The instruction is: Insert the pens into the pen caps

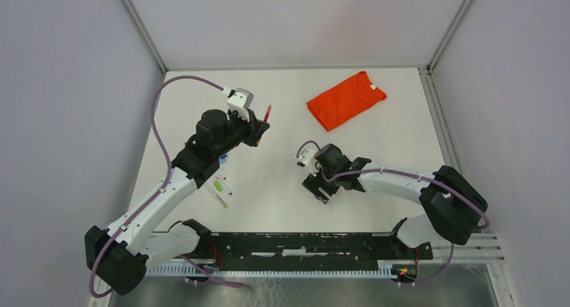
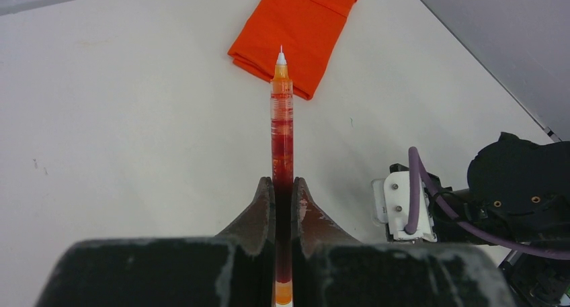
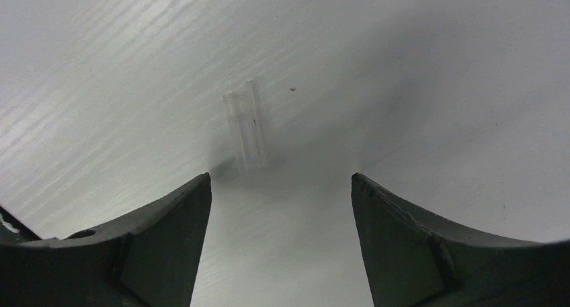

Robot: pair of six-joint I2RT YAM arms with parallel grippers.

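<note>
A red pen point(image 2: 282, 132) with an orange collar and a white needle tip, uncapped, is held in my left gripper, which is shut on its barrel. In the top view that pen point(image 1: 268, 112) is raised at the centre-left, its tip pointing away. A clear, see-through cap point(image 3: 245, 129) lies on the white table in the right wrist view. My right gripper hovers over the table just short of it, fingers wide apart and nothing between them. From above, the right gripper point(image 1: 321, 190) hides the cap.
A folded orange cloth point(image 1: 346, 100) lies at the back right. Left of centre are a green cap point(image 1: 218, 185), a pen with a green end point(image 1: 217, 196) and a blue-ended one point(image 1: 224, 185). The table between the arms is bare.
</note>
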